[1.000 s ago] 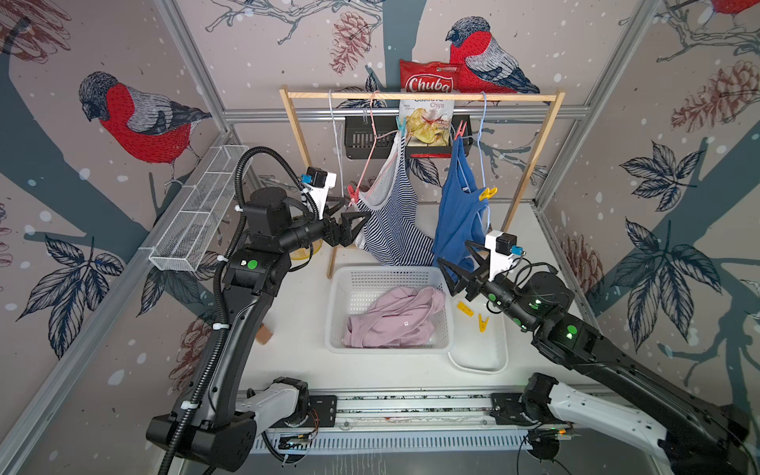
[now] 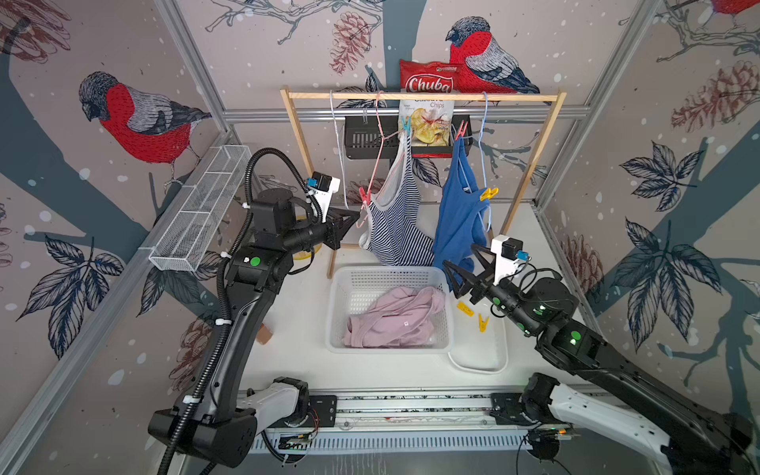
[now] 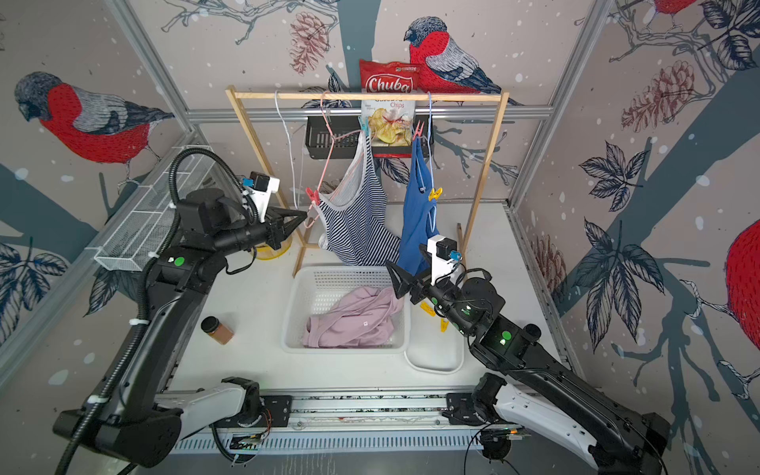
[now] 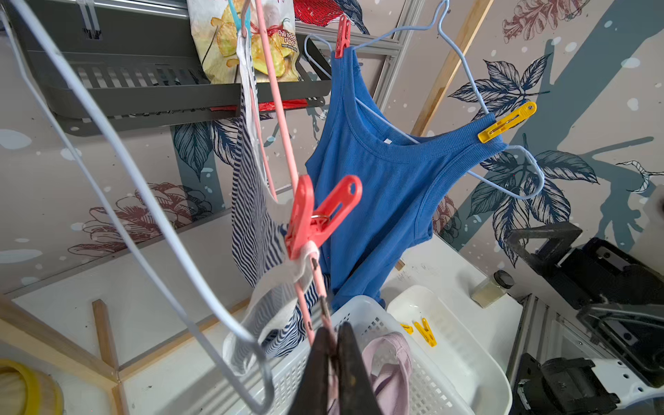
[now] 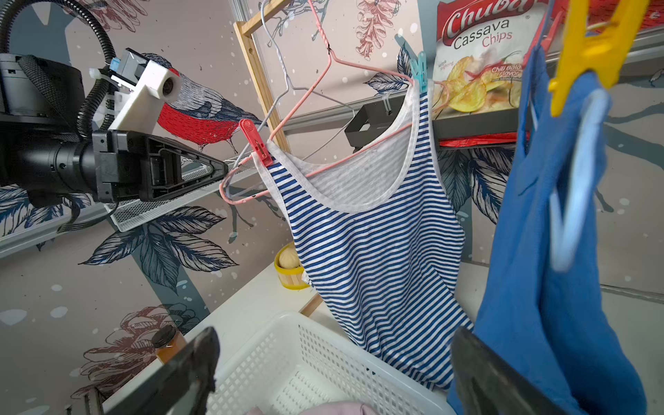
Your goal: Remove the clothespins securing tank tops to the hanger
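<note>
The striped tank top [image 2: 396,225] hangs from a pink hanger [image 5: 325,69], held by a red clothespin [image 4: 314,214] at one strap and a teal clothespin [image 5: 419,72] at the other. My left gripper [image 2: 356,215] is shut at the hanger's near end, below the red pin; whether the thin hanger is pinched between its fingertips I cannot tell. A blue tank top [image 4: 387,180] hangs to the right, with a red clothespin [image 4: 343,36] and a yellow clothespin [image 4: 508,122] on its straps. Low in front of it, my right gripper [image 2: 461,265] stands open and empty.
Below the garments, a white basket [image 2: 336,316] holds a pink cloth [image 2: 399,316]. Beside it a white tray [image 2: 479,368] contains loose yellow clothespins [image 2: 465,308]. An empty white hanger [image 4: 131,166] hangs close to my left gripper. The wooden rack [image 2: 427,96] spans above.
My left gripper has gone from open to shut at the pink hanger's end. That hanger end and its red clothespin have shifted slightly right. The right arm has barely moved.
</note>
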